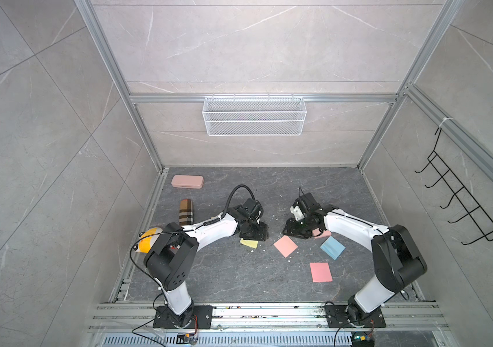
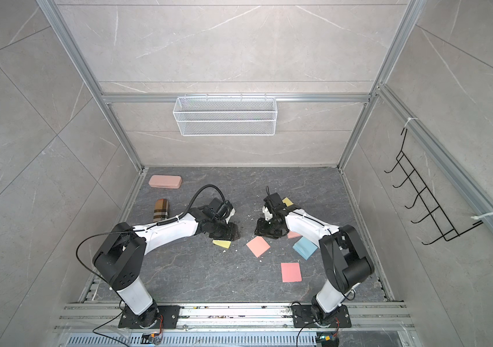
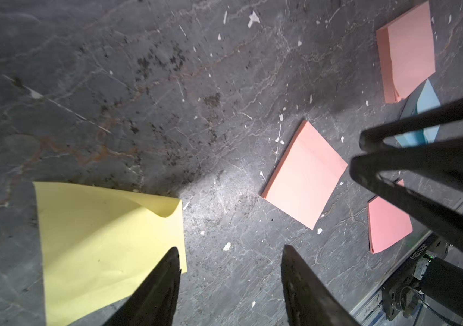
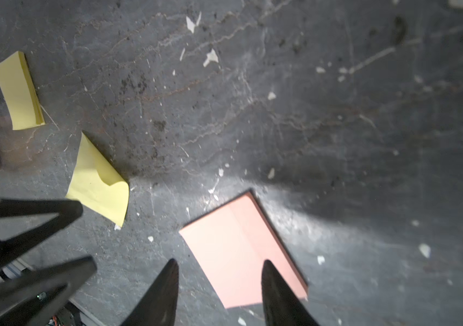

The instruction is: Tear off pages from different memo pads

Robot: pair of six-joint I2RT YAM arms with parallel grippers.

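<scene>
A light pink memo pad (image 1: 285, 245) lies flat between my two grippers, both clear above the table. My left gripper is open and empty; a yellow sheet (image 3: 95, 244) with a curled edge lies left of its fingers. The right gripper is open too, over the light pink pad (image 4: 237, 233), with nothing gripped. Right of that pad are a blue pad (image 1: 332, 247), another pink pad (image 3: 410, 49) partly hidden under the right arm, and a deeper pink pad (image 1: 320, 272) nearer the front. Another yellow pad (image 4: 18, 92) shows in the right wrist view.
The pink case (image 1: 187, 181) and a brown striped object (image 1: 185, 212) sit at the left. A yellow toy (image 1: 148, 240) is partly behind the left arm. A white basket (image 1: 254, 115) hangs on the back wall. Front-centre and back-centre table are bare.
</scene>
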